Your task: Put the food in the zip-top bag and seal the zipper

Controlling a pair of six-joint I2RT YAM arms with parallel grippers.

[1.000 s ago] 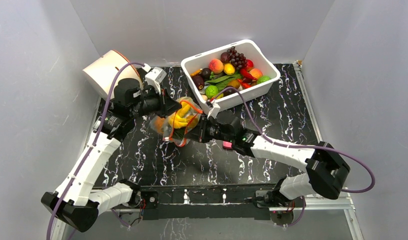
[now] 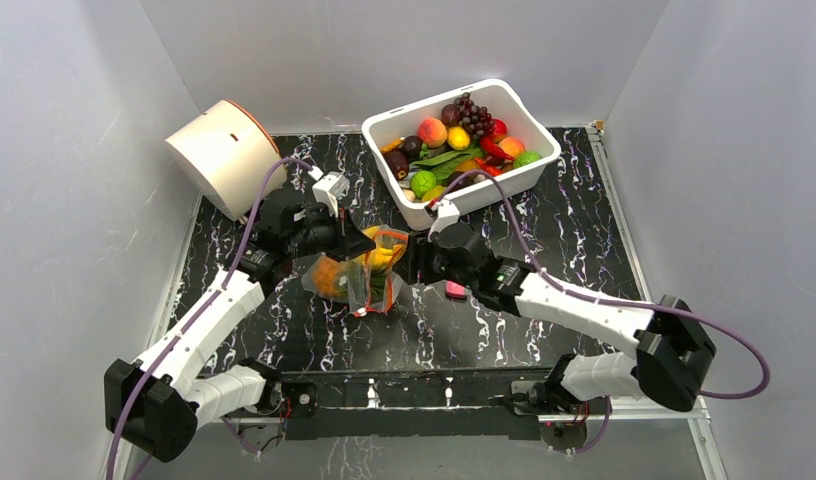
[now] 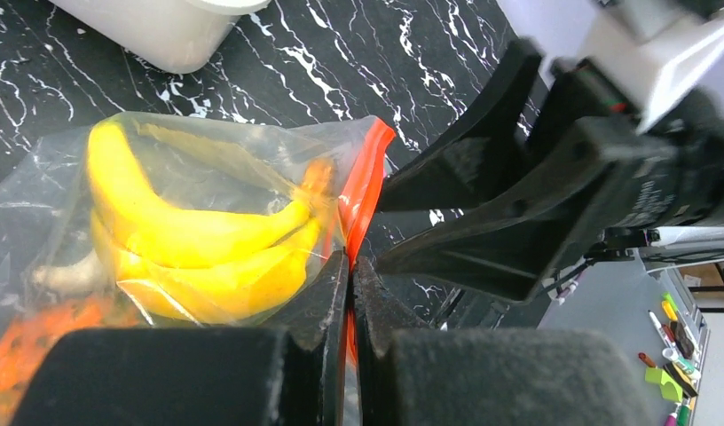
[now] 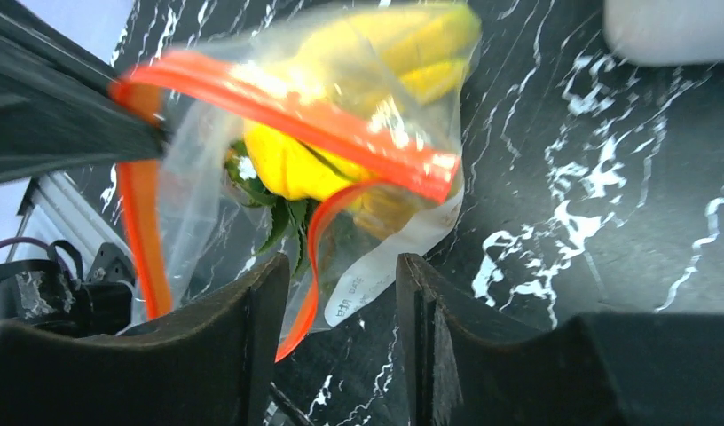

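Observation:
A clear zip top bag (image 2: pixel 378 296) with an orange zipper rim lies half open in the middle of the table. Yellow bananas (image 3: pixel 199 240) sit inside it, along with green leaves (image 4: pixel 292 226) and something orange. My left gripper is shut on the bag's orange rim, holding that edge up. To the right of the mouth is my right gripper, its fingers parted. The lower orange lip (image 4: pixel 316 240) passes behind its left finger, and no part of the bag looks clamped there.
A white bin (image 2: pixel 541 172) full of fruit and vegetables stands at the back. A cream cylinder (image 2: pixel 209 160) is at the back left. Beside my right gripper lies a small pink object (image 2: pixel 456 290). The table's right side is otherwise clear.
My right gripper has opened and backed off to the right from the bag's rim. The left gripper has moved right and toward the front with its edge, and the mouth looks narrower from above.

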